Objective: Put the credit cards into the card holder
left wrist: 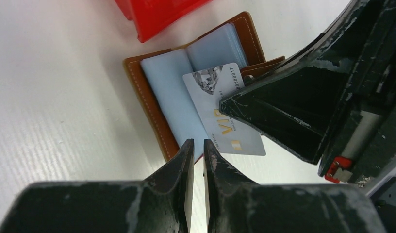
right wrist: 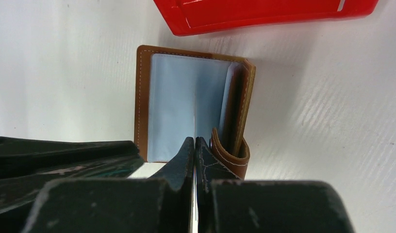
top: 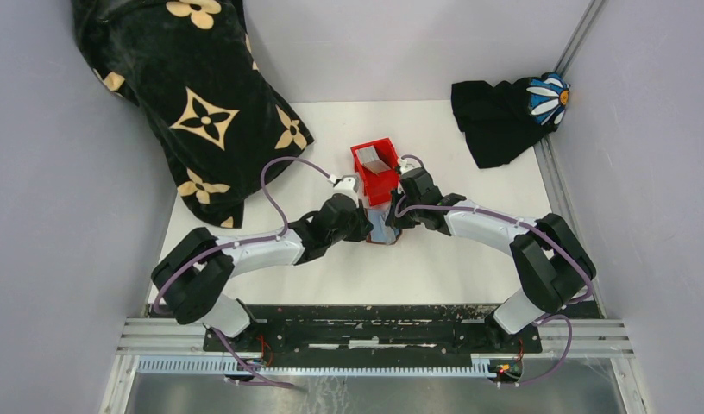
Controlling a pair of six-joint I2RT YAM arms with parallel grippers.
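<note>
The card holder [left wrist: 138, 77], brown with pale blue sleeves, lies spread open on the table. A silver credit card [left wrist: 227, 133] with gold lettering stands over its sleeves. My right gripper is shut on this card, which shows edge-on as a thin line in the right wrist view; its lower edge and how deep it sits cannot be made out there. At the holder's left side is my left gripper [top: 363, 226]. In the left wrist view, its fingertips [left wrist: 187, 148] stand slightly apart near the holder's edge, nothing held between them.
Just behind the holder stands a red tray [top: 380, 188] with pale cards [top: 372, 159] in it. A dark patterned cloth [top: 202, 121] covers the back left; a black cloth [top: 495, 125] lies back right. The front table is clear.
</note>
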